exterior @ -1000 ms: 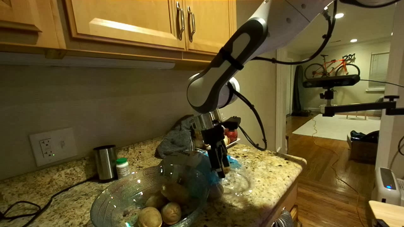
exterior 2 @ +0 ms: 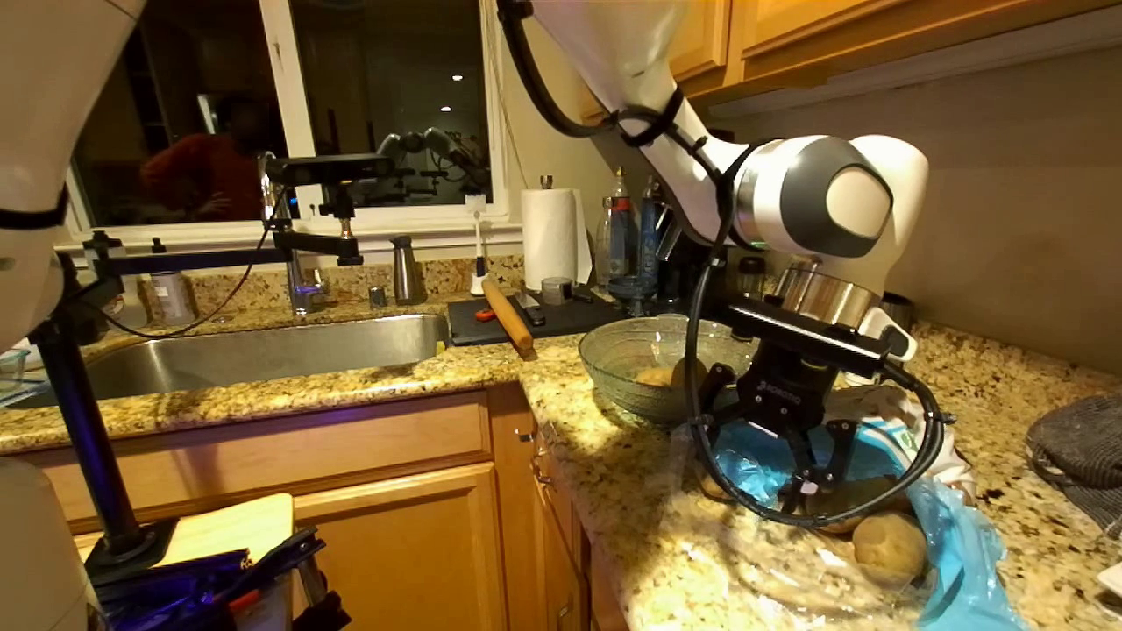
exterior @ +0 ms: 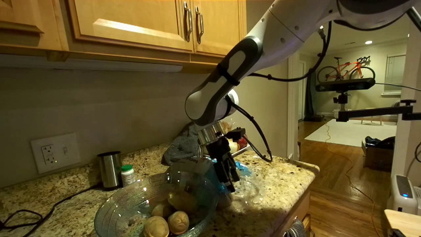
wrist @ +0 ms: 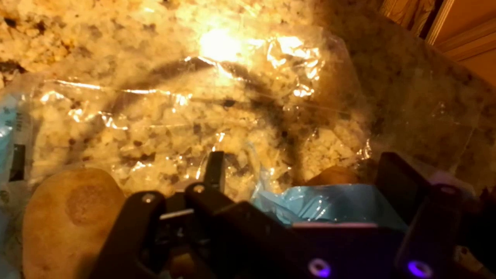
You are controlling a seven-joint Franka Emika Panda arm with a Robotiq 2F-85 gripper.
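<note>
My gripper (exterior 2: 818,484) points down over an opened clear and blue plastic bag (exterior 2: 962,557) on the counter. In the wrist view its two fingers (wrist: 214,169) stand well apart, with blue plastic visible beyond the gap and nothing seen held. A potato (exterior 2: 890,547) rests at the bag, to the right of the fingers in exterior view 2. That view also shows a darker potato partly behind the fingers. In the wrist view a large potato (wrist: 69,223) lies left of the gripper. A glass bowl (exterior: 114,205) holds several potatoes (exterior: 178,222), left of my gripper in exterior view 1.
A steel canister (exterior: 110,170) and a green-capped bottle (exterior: 128,176) stand near the wall. The grey cloth (exterior: 181,146) lies behind the bag. A paper towel roll (exterior 2: 550,240) and cutting board (exterior 2: 479,321) are beyond the bowl. Wooden cabinets (exterior: 134,23) overhang the counter.
In exterior view 1 the arm has shifted left, towards the bowl side, and the gripper has tilted, its fingertips slightly lower. The bowl and its potatoes have stayed in place.
</note>
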